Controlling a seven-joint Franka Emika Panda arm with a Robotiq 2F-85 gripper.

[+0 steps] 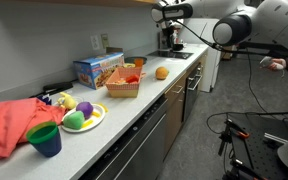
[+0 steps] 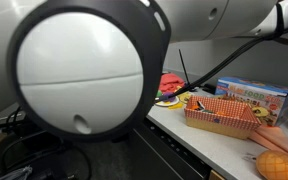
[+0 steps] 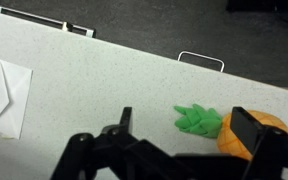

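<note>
In the wrist view my gripper is open, its dark fingers spread wide with the toy pineapple's green leaves seen between them on the countertop below. A toy pineapple lies on the counter; its green leaves show between the fingers, lower in view, and its orange body is partly covered by the right finger. From exterior view 1 the orange pineapple sits right of the basket, while my arm reaches over the counter. A large white arm link blocks much of exterior view 2.
A white envelope lies at the wrist view's left. Along the counter stand an orange basket, a blue box, a plate of toy food, a green cup and a red cloth. A flat black cooktop is at the far end.
</note>
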